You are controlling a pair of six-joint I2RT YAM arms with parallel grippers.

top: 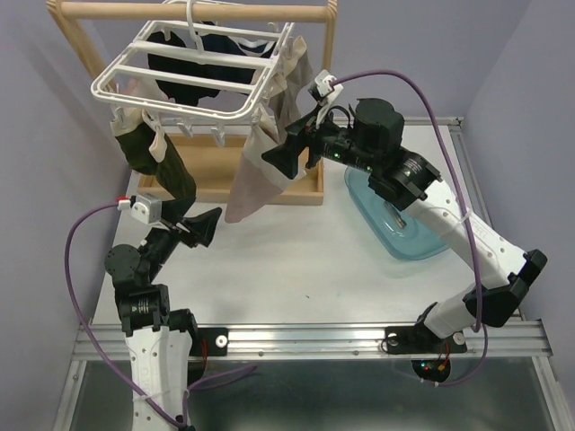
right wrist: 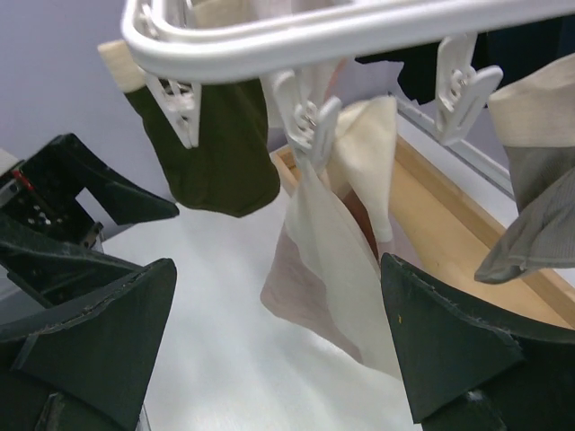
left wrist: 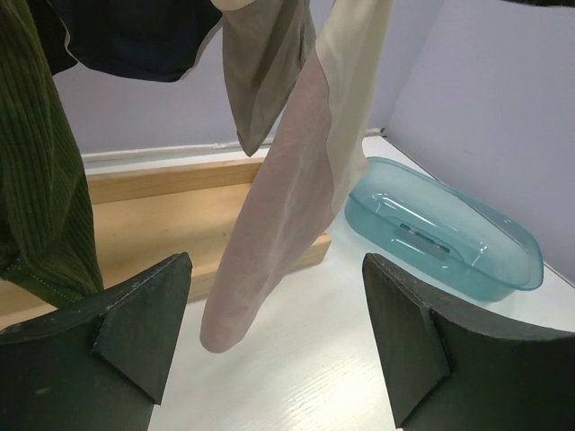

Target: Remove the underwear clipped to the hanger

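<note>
A two-tone beige and pinkish underwear piece (top: 256, 175) hangs from a clip (right wrist: 305, 117) at the front right of the white hanger (top: 193, 114). At its right side in the top view is my right gripper (top: 299, 154). The right wrist view shows these fingers open, the cloth (right wrist: 337, 260) ahead of the gap and its lower edge partly hidden by one finger (right wrist: 449, 337). Whether they touch is unclear. Lower left, my left gripper (top: 205, 209) stands open and empty, apart from the same cloth (left wrist: 278, 206), which hangs ahead of it.
Dark green cloth (top: 153, 153), black cloth (top: 193, 67) and grey-beige cloth (top: 287, 94) also hang here. Wooden posts (top: 81, 45) hold the hanger up. A blue bin (top: 418, 235) stands at the right. The middle of the white table (top: 296, 269) is clear.
</note>
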